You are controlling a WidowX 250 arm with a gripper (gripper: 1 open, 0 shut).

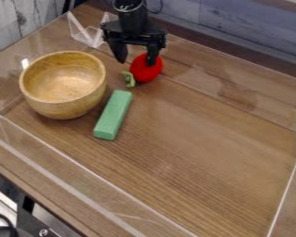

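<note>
My black gripper (134, 49) hangs at the upper middle, open, its fingers pointing down just above and behind a red round object (147, 68) with a small green stem at its lower left. A tan bowl (64, 84) sits to the left, and a green bar (114, 114) lies below the red object.
Clear plastic walls edge the wooden tray (206, 157) at the back and sides. The right half and front of the tray are clear floor. A black cable shows at the lower left corner.
</note>
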